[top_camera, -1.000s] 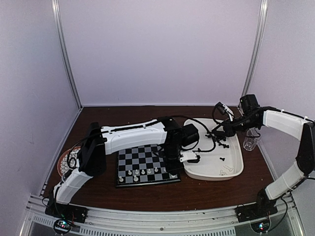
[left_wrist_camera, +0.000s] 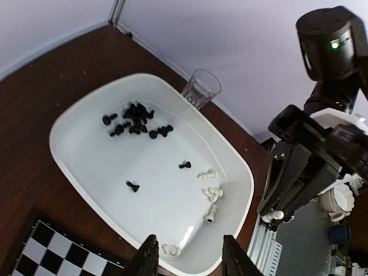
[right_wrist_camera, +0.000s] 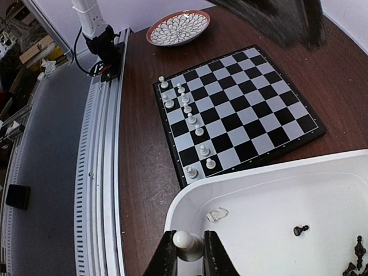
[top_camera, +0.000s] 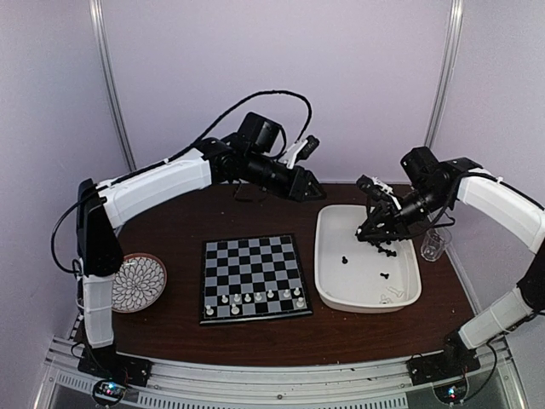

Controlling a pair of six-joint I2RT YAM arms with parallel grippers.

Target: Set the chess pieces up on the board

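Observation:
The chessboard (top_camera: 253, 260) lies mid-table, with several white pieces standing along its near side; one white piece (right_wrist_camera: 191, 172) stands in the corner square nearest the tray. My right gripper, over the white tray (right_wrist_camera: 187, 202), is shut on a white piece (right_wrist_camera: 184, 240), whose rounded top shows. The left wrist view also shows that piece's tip at the right fingers. My left gripper hangs high between board and tray, fingers apart and empty. Beneath it in the tray lies a white piece (left_wrist_camera: 171, 249).
More white pieces (left_wrist_camera: 211, 193) and a cluster of black pieces (left_wrist_camera: 137, 118) lie in the tray. A clear glass (top_camera: 435, 244) stands right of it, a patterned bowl (top_camera: 139, 283) left of the board. The board's far half is empty.
My left arm has risen and swung back from the board's near right corner, uncovering the board. The right gripper has shifted slightly left over the tray.

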